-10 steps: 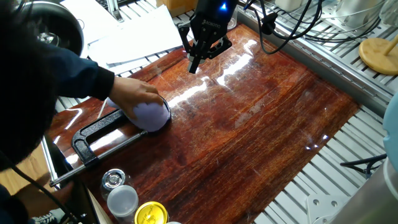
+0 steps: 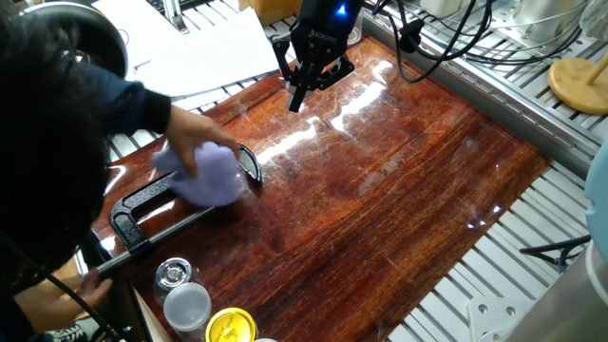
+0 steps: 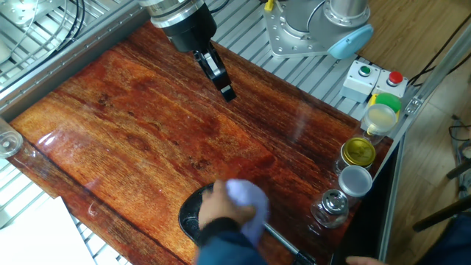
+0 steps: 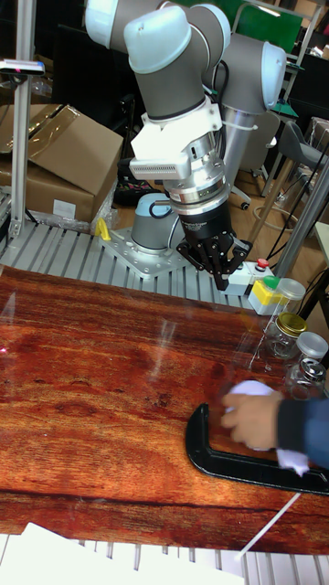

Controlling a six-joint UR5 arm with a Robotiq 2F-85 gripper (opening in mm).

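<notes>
My gripper hangs over the table's far side, its fingertips together and nothing visible between them; it also shows in the third view. Well away from it, a black C-clamp with a metal screw rod lies at the table's side. A person's hand holds a soft lilac thing, perhaps a cloth, against the clamp's end and hides part of both. In the second view the lilac thing is blurred.
Several jars stand near the table's edge, among them a gold-lidded one and a clear one. White sheets lie beside the wooden tabletop. The person's arm reaches across one side; the middle is bare.
The person's hand has shifted slightly toward the left in the first view, and the lilac thing has moved and changed shape with it. Their other hand is now at the clamp's rod. My gripper has stayed still.
</notes>
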